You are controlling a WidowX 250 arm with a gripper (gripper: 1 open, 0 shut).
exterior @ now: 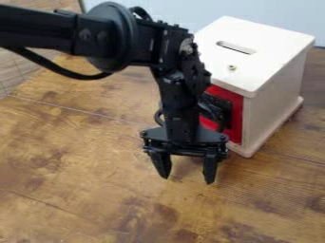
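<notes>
My black gripper (187,167) hangs low over the wooden table, open, with its two fingers pointing down and nothing between them. Just behind it, to the right, stands a pale wooden box (275,95) with a slot and a small knob on its top. The box's red front panel (223,97) is partly hidden by my wrist and arm.
Bare wooden table (89,180) fills the front and left. A light tiled surface shows at the far left, and a pale wall is behind the box at the upper right.
</notes>
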